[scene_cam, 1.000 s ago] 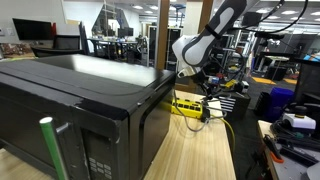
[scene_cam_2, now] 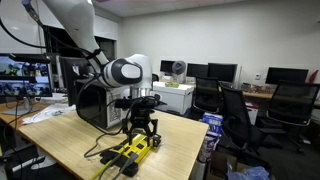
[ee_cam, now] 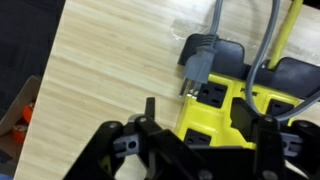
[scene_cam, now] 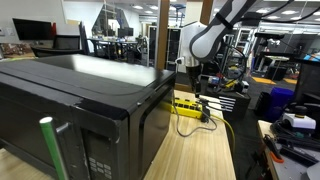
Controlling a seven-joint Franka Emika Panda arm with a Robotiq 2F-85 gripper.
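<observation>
My gripper shows at the bottom of the wrist view with its fingers apart and nothing clearly held between them. Below it on the table lies a yellow power strip (ee_cam: 201, 120) with black sockets. A grey plug (ee_cam: 202, 62) on a grey cord rests at the strip's black end, its metal prongs beside the first socket; it does not look seated. In exterior view 2 the gripper (scene_cam_2: 140, 135) hangs just over the power strip (scene_cam_2: 122, 160). Exterior view 1 shows the strip (scene_cam: 187, 107) beyond the black appliance, below the arm.
A large black appliance (scene_cam: 95, 100) fills the left of exterior view 1. Grey and yellow cords loop over the strip, one grey cord (ee_cam: 262, 50) crossing its right side. Bare wooden tabletop (ee_cam: 105, 65) lies left of the strip in the wrist view.
In exterior view 1, the gripper has risen from low over the cords and shifted left, with the arm changing its pose. The yellow strip appears to stay in place.
</observation>
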